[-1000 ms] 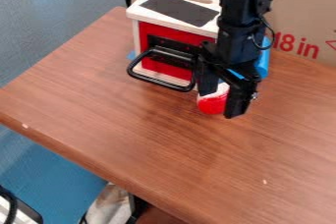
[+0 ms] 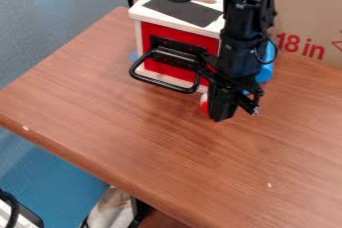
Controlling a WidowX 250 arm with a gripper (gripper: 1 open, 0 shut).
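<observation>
My black gripper [image 2: 230,100] hangs low over the wooden table, in front of a small red and white toy oven [image 2: 174,17] with a black open frame door [image 2: 163,82]. A red and white object [image 2: 206,105] sits just behind the gripper, mostly hidden by it. Whether the fingers are open or shut on it I cannot tell.
A blue object [image 2: 267,67] stands right of the oven, partly behind the arm. A cardboard box [image 2: 310,17] is at the back right. The left and front of the table [image 2: 134,152] are clear, with the table edge at lower left.
The gripper has shifted and turned slightly, now covering more of the red and white object, which is less visible than before.
</observation>
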